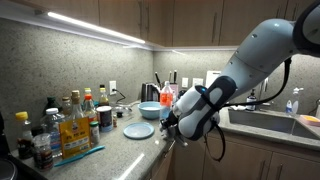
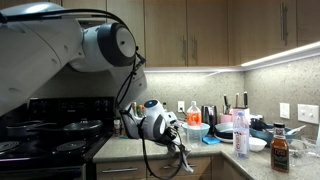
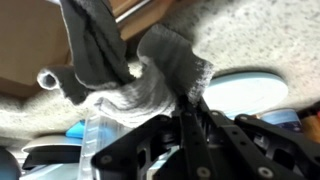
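Note:
A grey cloth [image 3: 155,80] is pinched in my gripper, which is shut on it. In the wrist view its folds spread from the fingertips toward the upper left. Exterior view 1 has the gripper [image 1: 172,132] at the counter's edge, just below the clear bottle. From exterior view 2, the cloth [image 2: 184,160] hangs below the gripper [image 2: 178,140] in front of the drawers. The fingertips themselves are mostly covered by cloth and hard to make out.
A light blue plate [image 1: 138,130] lies on the counter, near a blue bowl [image 1: 150,110] and a clear bottle [image 1: 166,97]. Several sauce bottles and jars crowd the left, with a blue utensil [image 1: 80,156] in front. A stove [image 2: 50,135] stands beside the counter.

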